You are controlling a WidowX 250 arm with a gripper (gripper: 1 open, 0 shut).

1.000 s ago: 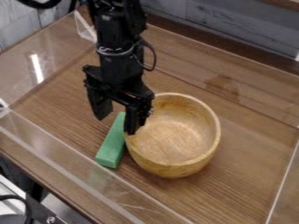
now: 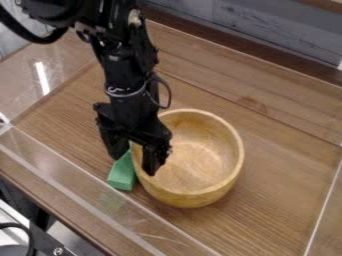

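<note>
My black gripper (image 2: 132, 145) is open, reaching down at the left rim of a round wooden bowl (image 2: 201, 165), with its fingers partly over the rim. A green block (image 2: 120, 175) lies on the table beside the bowl's left side, partly hidden behind the gripper and bowl. Whether the fingers touch either thing I cannot tell.
The wooden table (image 2: 274, 200) is clear to the right of and behind the bowl. A pale edge runs along the left and near side, and a grey wall stands at the back.
The bowl has shifted slightly left, now covering more of the green block, and the gripper has moved a little as well.
</note>
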